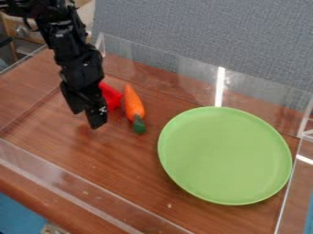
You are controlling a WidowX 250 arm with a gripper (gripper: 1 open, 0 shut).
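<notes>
My black gripper [88, 108] hangs low over the wooden table, left of centre, its fingers open. A red object [110, 97], partly hidden by the gripper, lies just to its right. An orange carrot with a green top [134, 107] lies beside the red object, its tip pointing away from the camera, apart from the green plate [224, 154] on the right.
Clear low walls edge the wooden table [110, 183]. A grey textured panel [208, 37] stands behind. The front left and middle of the table are free.
</notes>
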